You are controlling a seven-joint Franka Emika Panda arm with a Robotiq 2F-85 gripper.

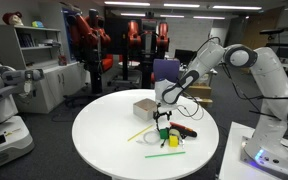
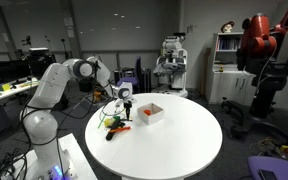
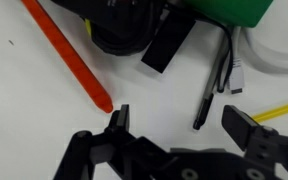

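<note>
My gripper stands open over the white table, nothing held between its fingers. In the wrist view a thin black pen-like stick lies ahead of the gap, nearer the right finger. Beside it is a white cable plug. A red-orange stick slants at upper left, and a black cable bundle lies at the top. A green object is cut off by the top edge. In exterior view 1 the gripper hangs just above and behind the cluster, where a yellow block also shows.
An open box stands near the gripper, with something red inside. A green stick lies on the near side of the table, and a yellow stick lies left of the cluster. The left of the round table is clear.
</note>
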